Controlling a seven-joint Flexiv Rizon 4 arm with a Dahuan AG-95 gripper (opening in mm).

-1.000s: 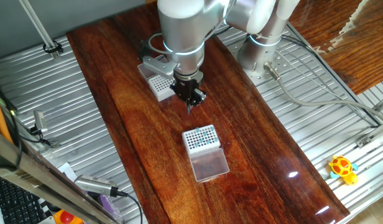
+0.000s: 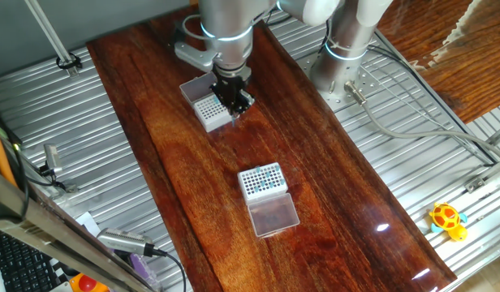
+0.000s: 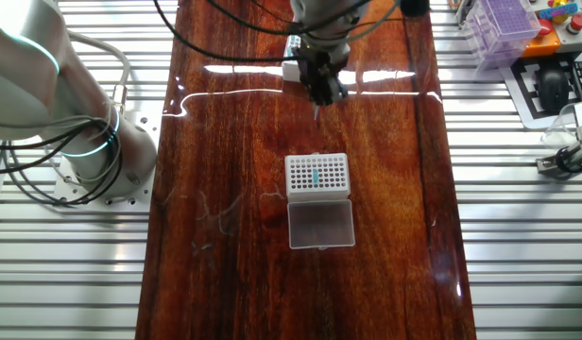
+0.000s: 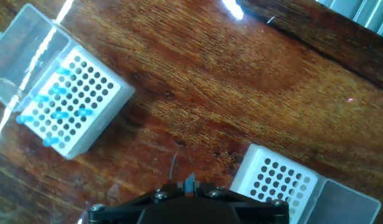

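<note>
My gripper is shut on a small blue pipette tip (image 4: 189,182), which points downward. In exterior view 2 the held tip (image 3: 316,112) shows as a pale sliver under the fingers. One white rack (image 4: 70,102) with an open clear lid holds several blue tips standing in its holes; it lies at upper left in the wrist view. The other white rack (image 4: 275,180), at lower right there, shows only empty holes in its visible part. In exterior view 1 the gripper (image 2: 234,110) hangs beside this far rack (image 2: 210,113), partly covering it.
Clear lids lie open against the near rack (image 2: 262,182) and the far one. Bare wooden table (image 2: 177,195) surrounds both racks. The arm's base (image 2: 335,73) stands at the table's edge. A toy turtle (image 2: 447,219) sits off the table, well away.
My gripper has moved away from the near rack toward the far rack, up and left in exterior view 1. Both racks have stayed in place.
</note>
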